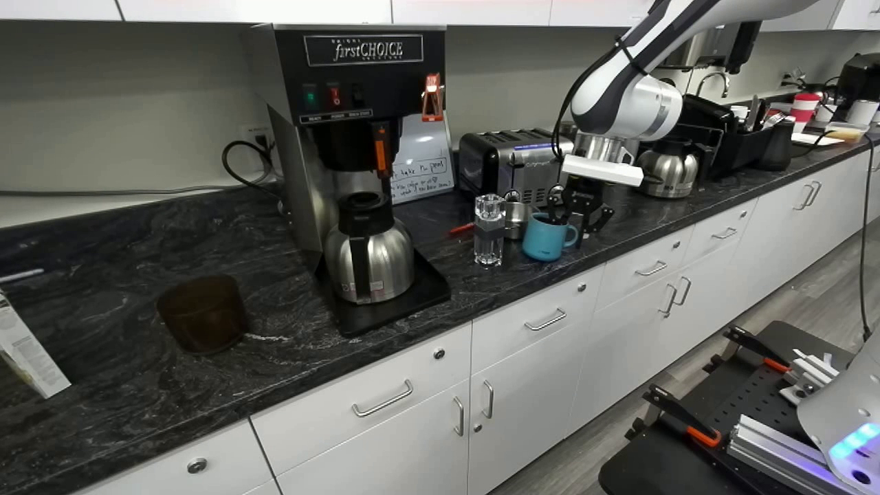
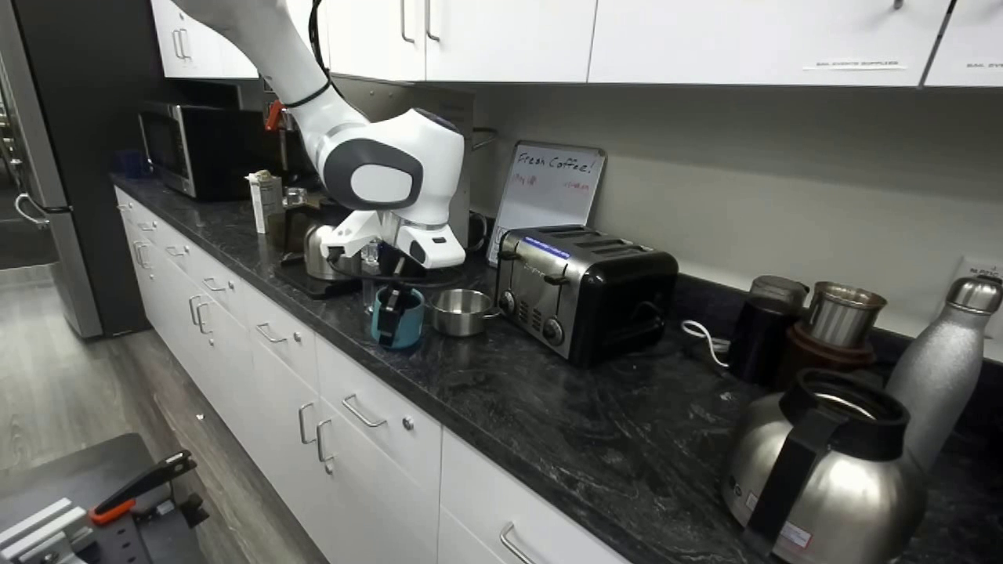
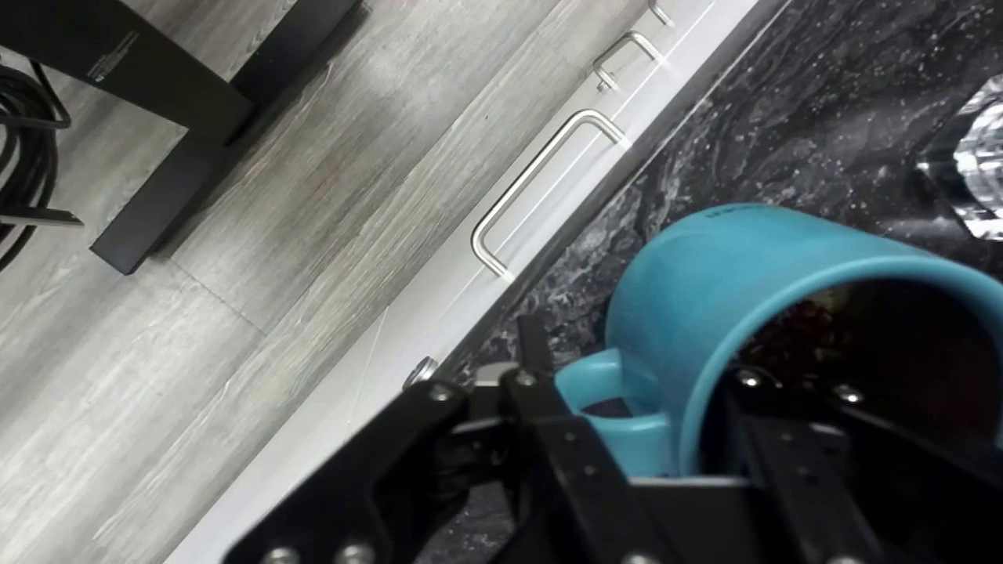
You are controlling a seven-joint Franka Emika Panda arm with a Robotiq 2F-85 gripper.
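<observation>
A teal mug (image 1: 542, 240) with dark contents stands near the counter's front edge, leaning slightly in exterior view 1. My gripper (image 1: 573, 221) points down over the mug's handle side and is shut on its wall. In the wrist view, one of its black fingers (image 3: 763, 428) reaches inside the mug (image 3: 743, 254), while the other is outside, beside the handle (image 3: 616, 409). Exterior view 2 also has the mug (image 2: 405, 326) upright or nearly so, with black finger parts over its rim. Whether its base fully touches the counter, I cannot tell.
Close beside the mug are a clear faceted container (image 1: 489, 231) and a small steel pan (image 2: 461, 311). Behind them stands a toaster (image 2: 583, 291). The coffee maker (image 1: 301, 165) with its carafe (image 1: 388, 260) is to the left in exterior view 1.
</observation>
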